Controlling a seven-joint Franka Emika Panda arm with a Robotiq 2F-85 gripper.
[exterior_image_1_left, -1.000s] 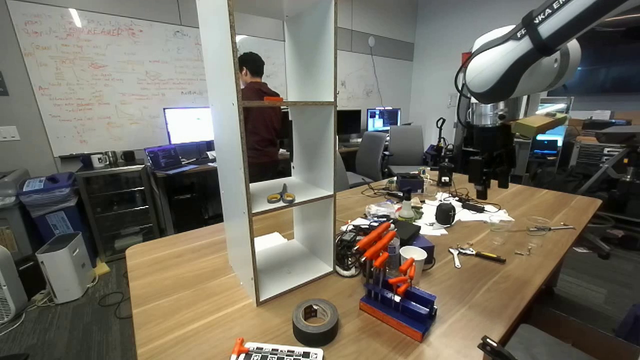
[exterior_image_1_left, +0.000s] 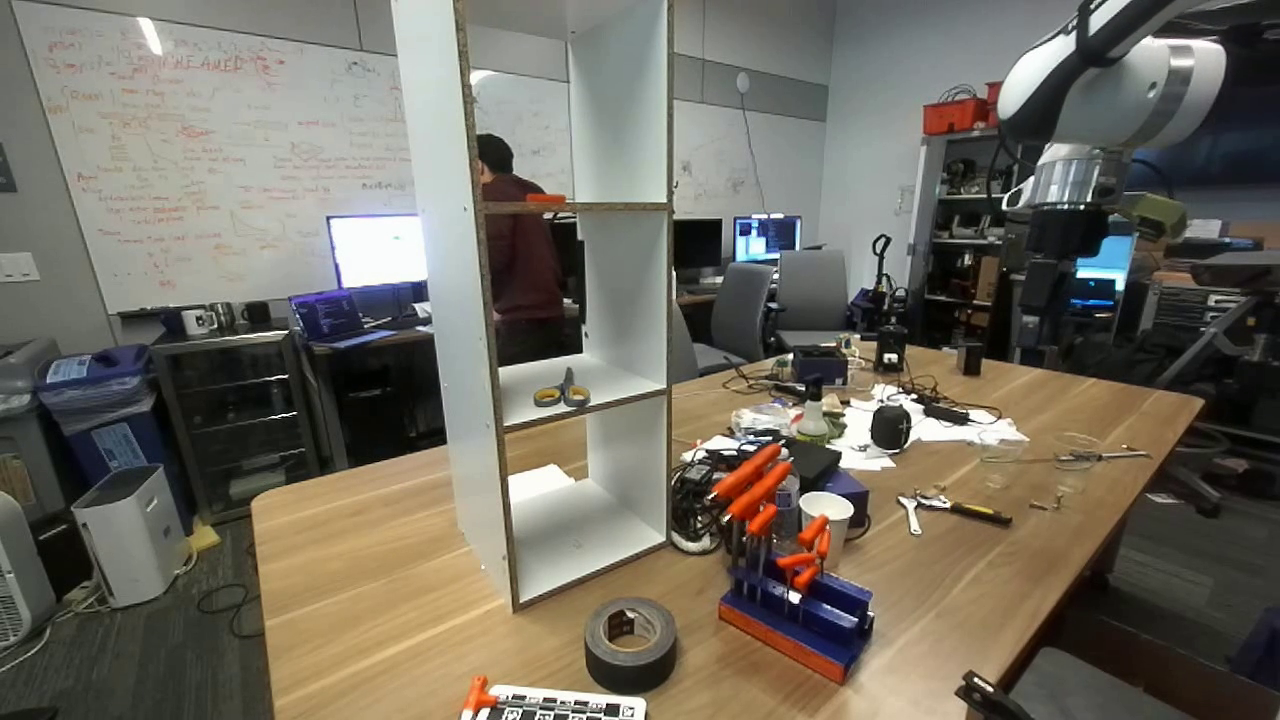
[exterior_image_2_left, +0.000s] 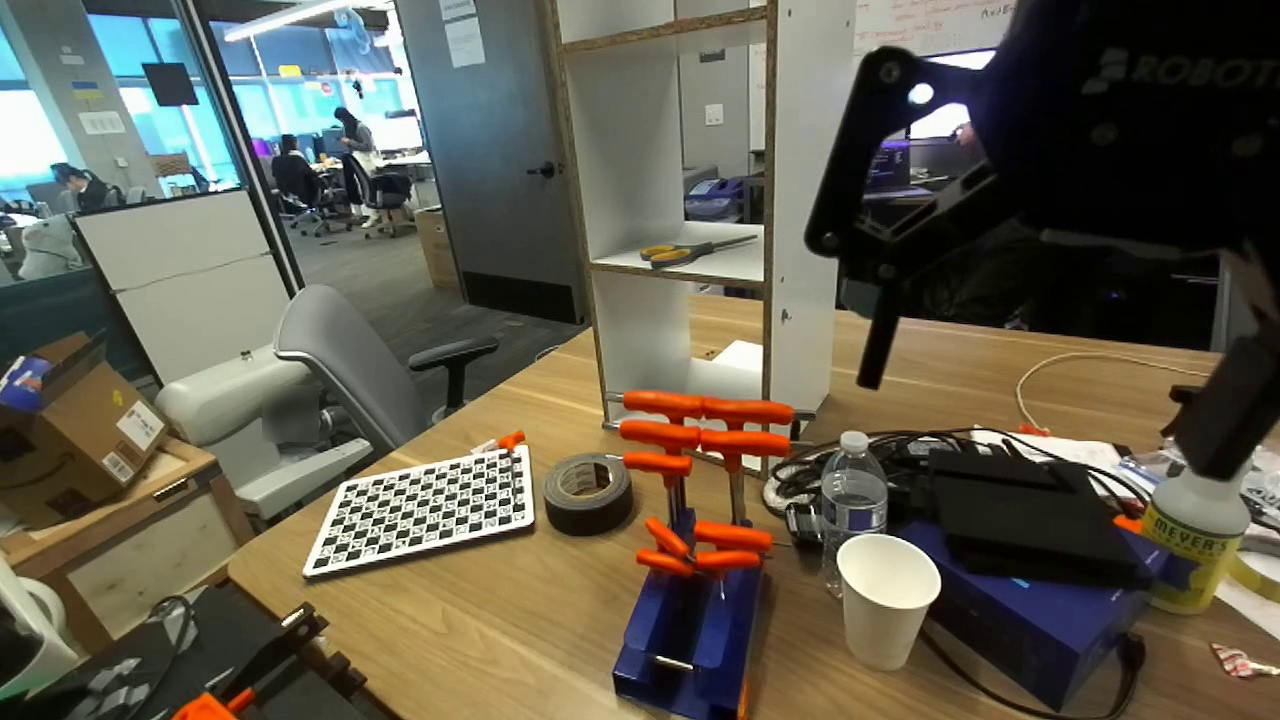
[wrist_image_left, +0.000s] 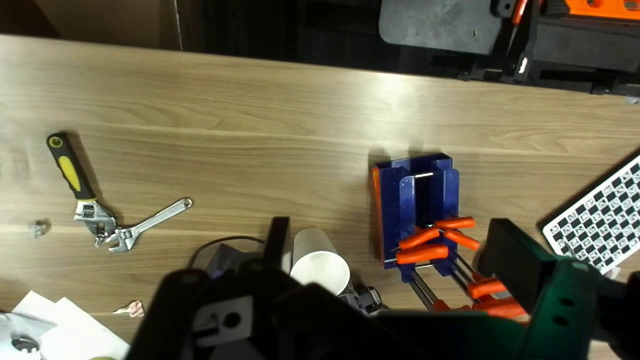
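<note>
My gripper (exterior_image_2_left: 1042, 414) hangs above the cluttered part of the table, its two fingers spread wide with nothing held between them. In the wrist view the left finger (wrist_image_left: 277, 237) shows beside the white paper cup (wrist_image_left: 322, 270). A blue stand (wrist_image_left: 408, 198) of orange-handled hex keys is below, in the gap toward the right finger (wrist_image_left: 517, 255). Both lie well under the fingers, touching neither. Scissors (exterior_image_2_left: 696, 250) rest on the middle shelf of the white shelf unit (exterior_image_1_left: 540, 552). A roll of black tape (exterior_image_1_left: 630, 644) lies in front of it.
Two wrenches (wrist_image_left: 90, 210) lie on open table. A water bottle (exterior_image_2_left: 853, 504), a spray bottle (exterior_image_2_left: 1191, 534), cables and a blue box (exterior_image_2_left: 1032, 630) crowd the area by the cup. A checkered board (exterior_image_2_left: 420, 510) lies near the table edge. The table's front strip is clear.
In exterior view 1 the arm and gripper have risen and shifted to the right. The person behind the shelf has moved slightly. Objects on the table look unmoved.
</note>
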